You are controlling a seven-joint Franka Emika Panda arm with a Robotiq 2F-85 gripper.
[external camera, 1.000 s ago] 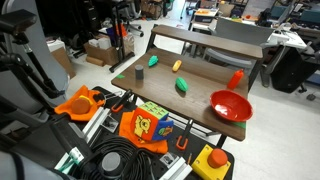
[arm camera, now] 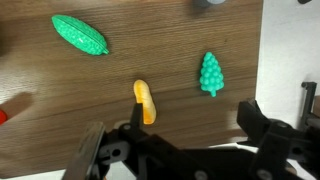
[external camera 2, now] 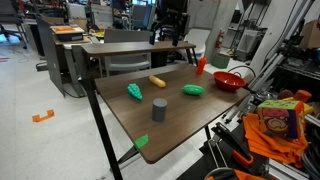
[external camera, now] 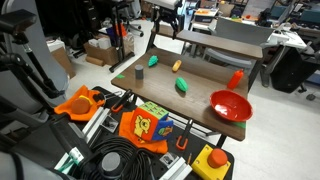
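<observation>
High over the far side of the brown table (external camera: 205,100), my gripper (external camera: 165,35) stands open, its fingers spread apart with nothing between them. Beneath it in the wrist view lies a thin yellow-orange piece (arm camera: 145,101), just ahead of the gap between the fingers. A bunch of green grapes (arm camera: 211,74) is to its right, and a green, cucumber-like piece (arm camera: 80,34) at upper left. On the table's right part sits a red bowl (external camera: 231,106), apparently empty. A red bottle (external camera 2: 200,65) stands beyond the bowl, and a grey cup (external camera 2: 159,109) stands close to the near edge.
Behind the table runs a raised brown shelf (external camera 2: 130,47). In front are orange cloths, one with a colourful cube on it, coiled black cable (external camera: 108,150) and a yellow box with a red button (external camera: 213,160). The table's middle has bare room.
My gripper has come into view from the top, moving leftward and down over the far side of the table. The objects on the table have not moved.
</observation>
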